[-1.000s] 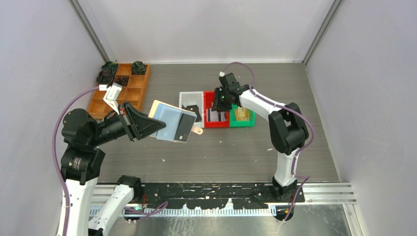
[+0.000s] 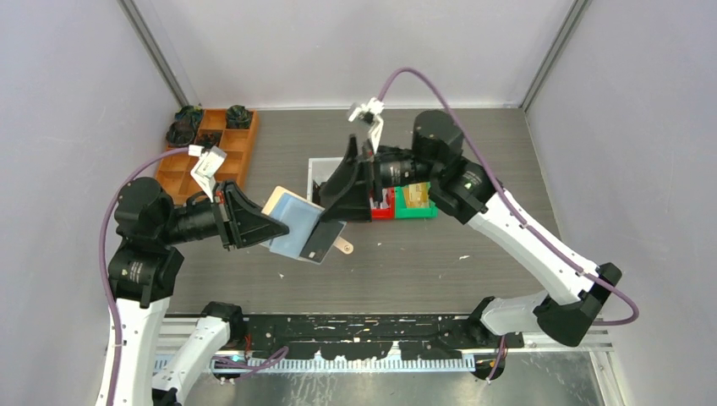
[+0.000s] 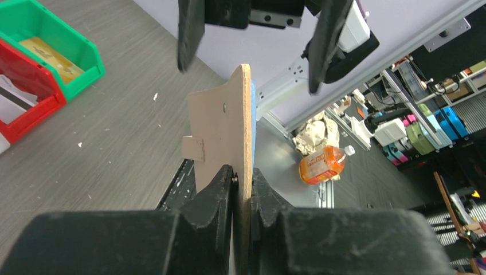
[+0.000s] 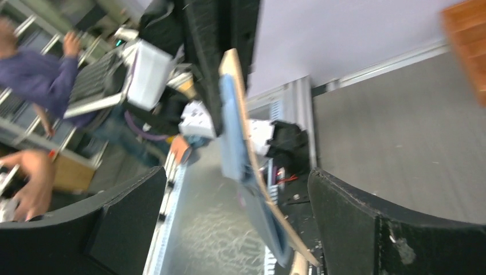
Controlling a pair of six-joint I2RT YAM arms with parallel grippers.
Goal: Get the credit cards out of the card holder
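Observation:
My left gripper (image 2: pixel 281 230) is shut on the card holder (image 3: pixel 220 129), a tan booklet with a snap strap, gripped by its edge and held up in the air. Its inner side carries a light-blue pocket (image 2: pixel 296 216), and a dark grey card (image 2: pixel 321 241) lies at the end nearer my right arm. In the top view the open right gripper (image 2: pixel 338 203) overlaps the holder's far corner. The right wrist view shows the holder standing between and beyond the right fingers, blurred; whether they touch it I cannot tell.
Behind the right gripper stand a white bin (image 2: pixel 323 162), a red bin (image 2: pixel 382 213) with cards inside, and a green bin (image 2: pixel 416 213) with yellow cards. An orange compartment tray (image 2: pixel 241 156) is at the back left. The tabletop in front (image 2: pixel 406 271) is clear.
My right gripper has left the red bin, risen, and come left to the holder. The left gripper has shifted slightly right, and the holder has turned a little.

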